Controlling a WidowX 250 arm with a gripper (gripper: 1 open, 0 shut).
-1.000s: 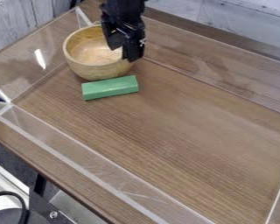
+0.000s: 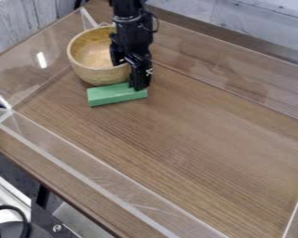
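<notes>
The black gripper point(image 2: 129, 82) hangs low from the top of the view, over the right end of a green block point(image 2: 104, 98), its fingers open. A tan round bowl point(image 2: 85, 48) sits just behind the block, partly covered by the gripper. Whether the fingers touch the block is unclear.
The wooden table point(image 2: 189, 149) is clear to the right and in the front. Dark cables run at the lower left edge, beside the table.
The gripper has moved down and toward the viewer, from over the bowl's right side to the green block. The bowl and block look about where they were.
</notes>
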